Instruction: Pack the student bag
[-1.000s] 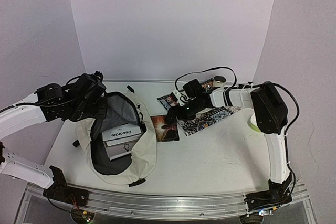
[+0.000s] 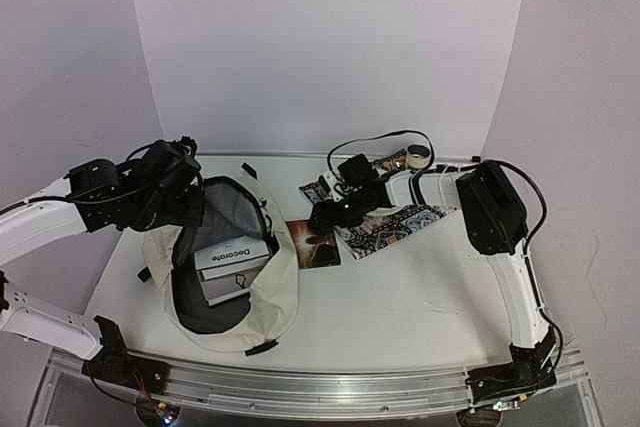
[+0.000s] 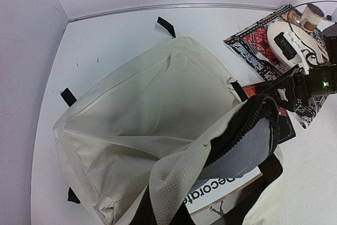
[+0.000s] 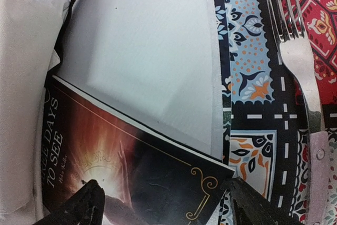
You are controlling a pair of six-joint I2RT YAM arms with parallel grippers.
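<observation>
The cream bag [image 2: 277, 292] lies unzipped on the left of the table, with a white "Decorate" box [image 2: 232, 255] inside it. My left gripper is shut on the fabric edge of the bag's opening and holds it up. Right of the bag, a dark red book [image 4: 142, 175], titled "... Days to See", lies flat; its left end is partly hidden by the bag's side in the right wrist view. Above the book, my right gripper stands open, fingers wide apart, with nothing held between them.
Behind the book is a patterned mat [image 2: 385, 237] carrying a fork [image 4: 300, 56], a white plate [image 3: 281, 32], and a cup [image 3: 311, 17]. The table's front right is clear.
My right arm has shifted a little left, bringing its gripper nearer the book's far edge. The left arm, bag and book look unmoved.
</observation>
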